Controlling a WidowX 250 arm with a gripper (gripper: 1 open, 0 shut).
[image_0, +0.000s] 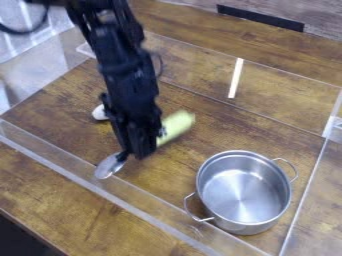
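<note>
My black gripper (140, 140) is low over the left-middle of the wooden surface, shut on a utensil with a pale green handle (177, 127) and a silvery spoon-like head (108, 168) pointing toward the front left. A white object (100, 111) is mostly hidden behind the arm. A steel pot (242, 192) with two side handles stands at the front right.
Clear low walls (318, 170) bound the work area, with one close in front of the spoon head. Bare wood lies behind the pot and to the right of my gripper.
</note>
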